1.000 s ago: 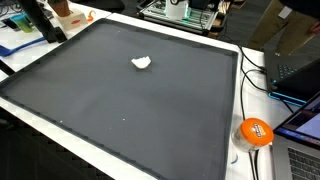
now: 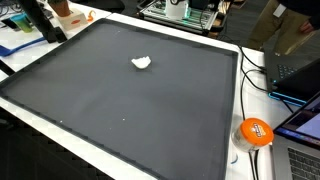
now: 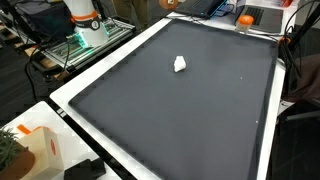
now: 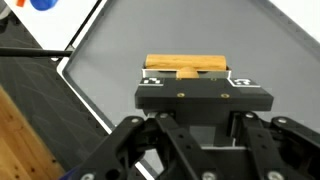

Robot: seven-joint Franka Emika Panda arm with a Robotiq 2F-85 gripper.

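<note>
In the wrist view my gripper is shut on a dark bar (image 4: 205, 98) with pale checkered markings. A wooden piece (image 4: 186, 63) shows just beyond the bar, joined to it by a short wooden stub; whether the two are one object I cannot tell. The grey board (image 4: 130, 38) spreads out below and behind them. A small white object (image 2: 141, 62) lies on this board, toward its far side in exterior view 1, and shows again as a white lump (image 3: 179, 63) in exterior view 2. I cannot make out the gripper in either exterior view.
An orange-topped container (image 2: 253, 134) stands on the white margin near a laptop (image 2: 300, 158) and cables. Several items clutter the far left corner, beside a black upright object (image 2: 47, 24). Most of the board is bare.
</note>
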